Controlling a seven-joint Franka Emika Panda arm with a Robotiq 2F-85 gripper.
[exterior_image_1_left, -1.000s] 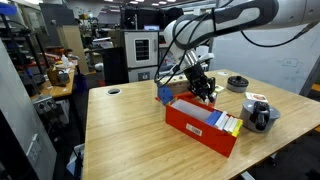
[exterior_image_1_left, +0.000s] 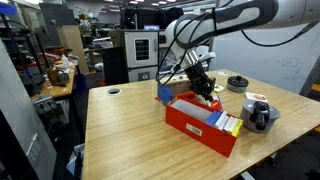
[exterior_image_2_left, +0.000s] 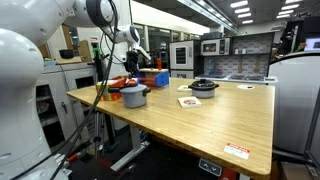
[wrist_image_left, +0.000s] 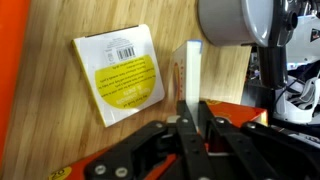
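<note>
My gripper is shut on a slim orange-and-white box (wrist_image_left: 188, 70), which stands out ahead of the fingers in the wrist view. Beyond and to the left of it, a flat white-and-yellow packet (wrist_image_left: 122, 76) lies on the wooden table. Exterior view 1 has the gripper (exterior_image_1_left: 206, 97) low over the rear of an open red bin (exterior_image_1_left: 198, 135). The held box is hard to make out there, and the arm hides part of the bin's far side.
Several book-like boxes (exterior_image_1_left: 226, 122) stand in the bin's right end. Close on the right is a metal pot (exterior_image_1_left: 260, 114). Farther back sits a dark lidded pot (exterior_image_2_left: 203, 88), with a small white-and-red packet (exterior_image_2_left: 189, 102) nearby. The table's left side (exterior_image_1_left: 115, 135) is clear.
The gripper and arm have shifted only slightly over the bin. The bin, its boxes and the pots look unmoved.
</note>
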